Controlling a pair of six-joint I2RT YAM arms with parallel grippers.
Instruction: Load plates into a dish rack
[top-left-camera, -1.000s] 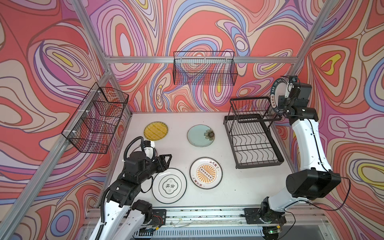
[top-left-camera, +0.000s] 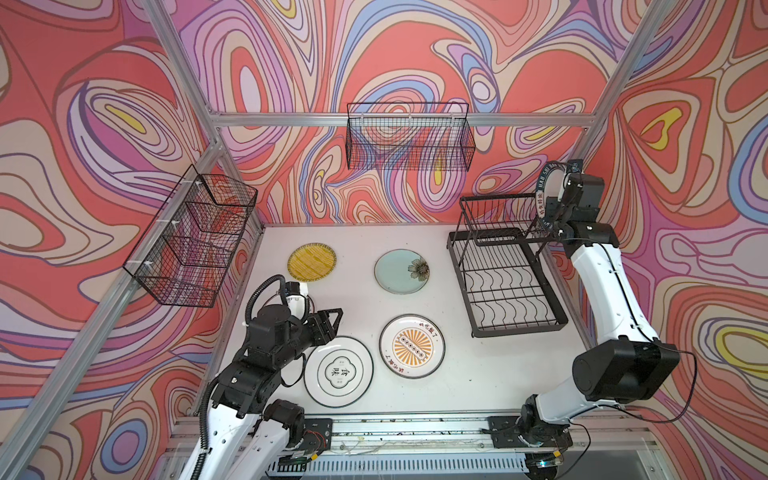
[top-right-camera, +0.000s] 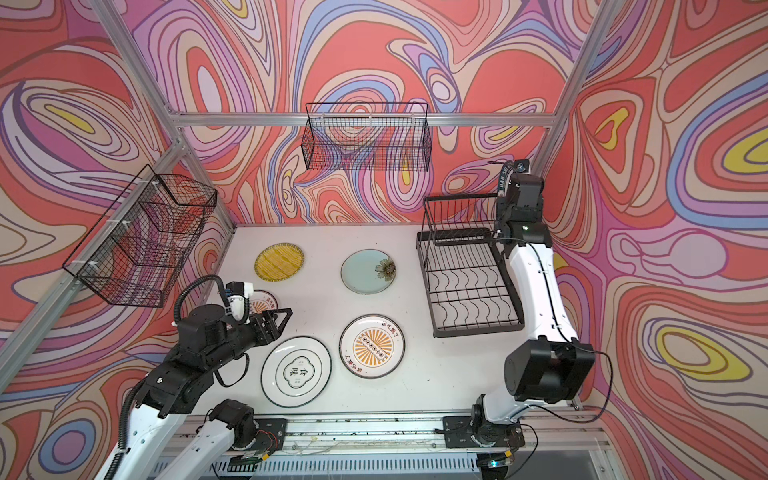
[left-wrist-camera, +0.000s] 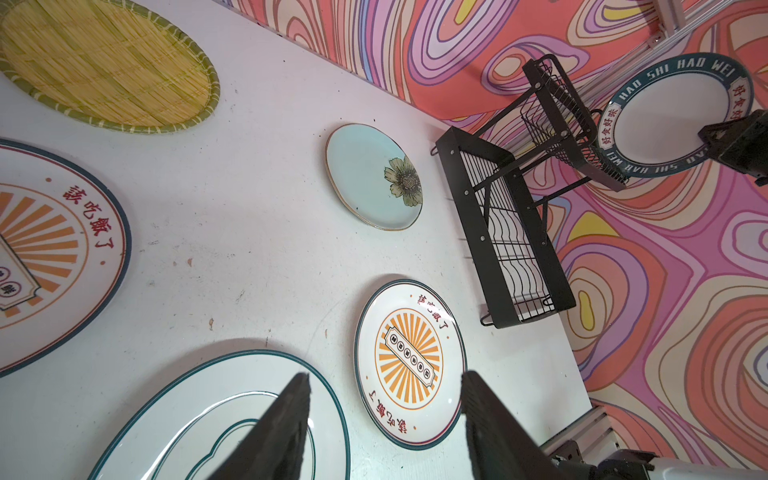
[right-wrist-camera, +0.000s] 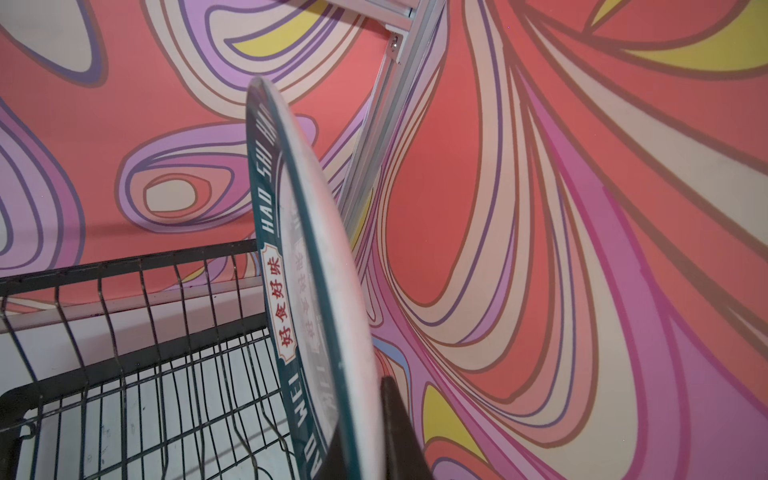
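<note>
My right gripper (top-left-camera: 556, 209) is shut on the rim of a white plate with a dark green lettered border (left-wrist-camera: 676, 116). That plate stands on edge, slightly tilted, at the right end of the rack's upper tier; in the right wrist view the plate (right-wrist-camera: 304, 264) is beside the wire bars. Whether it touches the rack, I cannot tell. The black dish rack (top-left-camera: 470, 312) stands at the table's right. My left gripper hangs open and empty over the left side. Beneath it lie an orange sunburst plate (top-left-camera: 412, 346), a green-rimmed plate (top-left-camera: 338, 393) and a pale blue flower plate (top-left-camera: 397, 272).
A yellow woven oval tray (top-left-camera: 312, 262) lies at the back left. Another sunburst plate (top-right-camera: 262, 301) is partly hidden by the left arm. Wire baskets hang from the left rail (top-left-camera: 192, 240) and the back rail (top-left-camera: 409, 144). The rack's lower tier is empty.
The right gripper and its lettered plate have moved left and slightly down toward the rack's upper tier. My left arm and the plates on the table stay put.
</note>
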